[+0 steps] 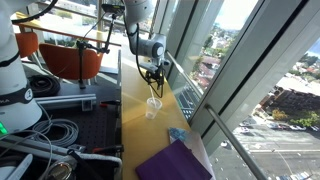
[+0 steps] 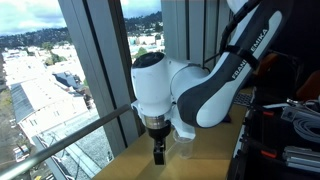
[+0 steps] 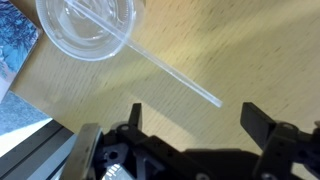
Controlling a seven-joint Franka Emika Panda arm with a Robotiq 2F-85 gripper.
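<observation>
A clear cup stands on the wooden table, partly cut off by the upper left of the wrist view. From it a thin translucent straw slants down to the right, its end just above the gap between my fingers in the picture. My gripper is open and holds nothing. In exterior view 2 the gripper points down over the table, with the faint cup beside it on the right. Exterior view 1 has the cup just in front of the gripper.
A purple sheet or folder lies at the near end of the table, close to a small blue item. Tall windows with a metal rail run along one side. Cables and dark equipment lie on the other side.
</observation>
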